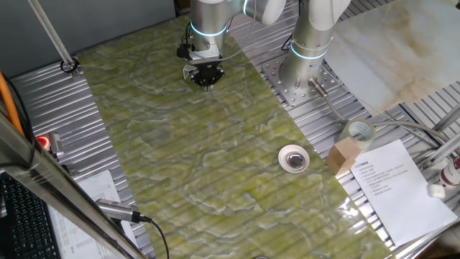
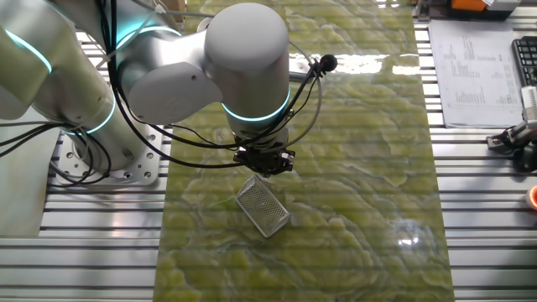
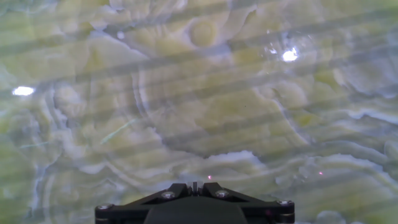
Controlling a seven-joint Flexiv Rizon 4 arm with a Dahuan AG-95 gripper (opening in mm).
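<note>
My gripper hangs over the far part of the green marbled sheet. Its black fingertips meet in the wrist view, shut, with nothing showing between them. In exterior view 2 a pale, mesh-textured rectangle appears just beside the gripper; I cannot tell whether it is an object or a reflection. A small white round dish with a shiny metal centre rests near the sheet's right edge, well away from the gripper. At the bottom border, only a sliver of a round metallic thing shows.
Past the sheet's right edge stand a wooden block, a tape roll and a printed paper. A keyboard and a metal pole occupy the left side. Most of the green sheet is bare.
</note>
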